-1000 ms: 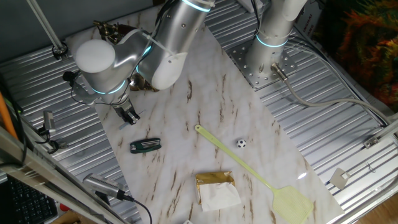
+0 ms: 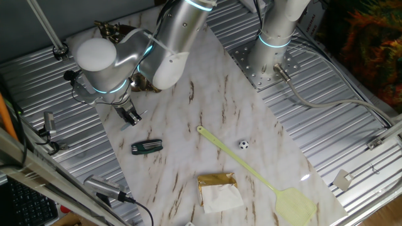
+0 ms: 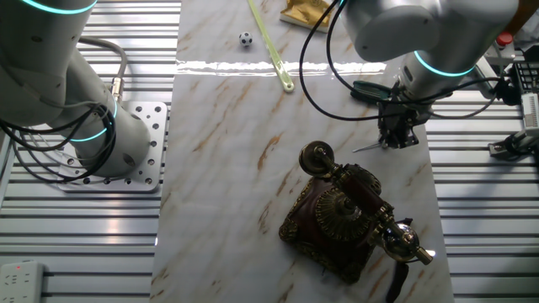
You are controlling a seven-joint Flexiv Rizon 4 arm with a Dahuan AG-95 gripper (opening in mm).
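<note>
Low over the left edge of the marble-patterned table in exterior view 1 is my gripper (image 2: 131,118), its black fingers pointing down. A thin metal rod (image 3: 368,148) pokes out beside the fingertips in exterior view 2. Whether the fingers hold this rod or merely stand over it cannot be told, as the black parts hide the contact. Close by lies a dark green tool holder (image 2: 147,147) with several metal keys in it, apart from the gripper; in exterior view 2 it is partly covered by the arm and cables.
An ornate antique telephone (image 3: 344,210) stands near the arm. Farther off lie a yellow-green fly swatter (image 2: 295,206), a small football (image 2: 244,144) and a gold-and-white packet (image 2: 220,193). My own arm's base (image 2: 270,63) is mounted beside the table. Its middle has bare room.
</note>
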